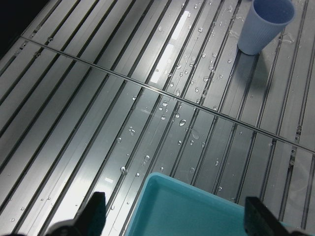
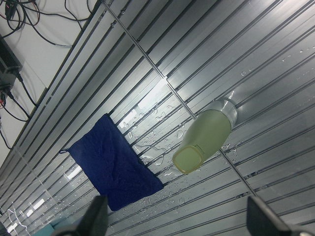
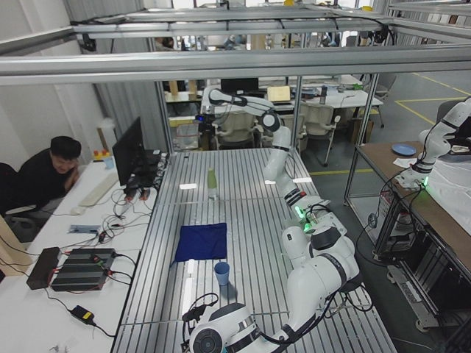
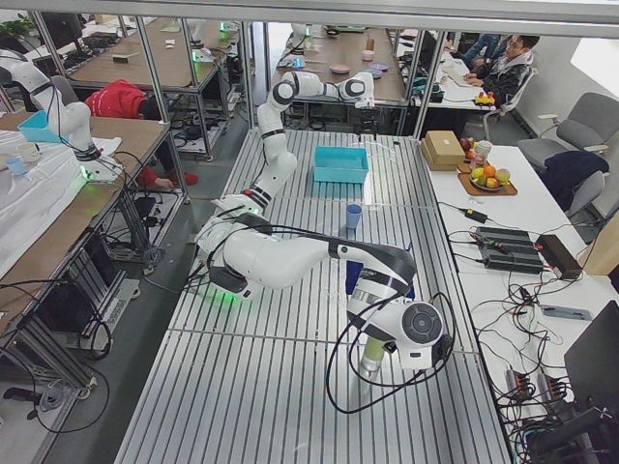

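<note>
A blue cup [image 3: 222, 273] [image 1: 263, 24] stands on the slatted metal table [image 4: 261, 406]. A turquoise bin [image 4: 339, 171] [image 1: 187, 211] lies below my left gripper, which is open with nothing visible between its fingers. My right gripper is also open, high over the table, above a green bottle [image 3: 211, 182] [image 2: 202, 142] standing upright. A dark blue cloth [image 3: 201, 241] [image 2: 110, 160] lies flat between bottle and cup. Water drops are scattered on the slats.
A white side table [image 3: 96, 309] along one edge carries electronics, cables, a monitor [image 3: 130, 151] and a fruit plate [image 4: 488, 179]; a person sits there. Bare slats surround the objects on the metal table.
</note>
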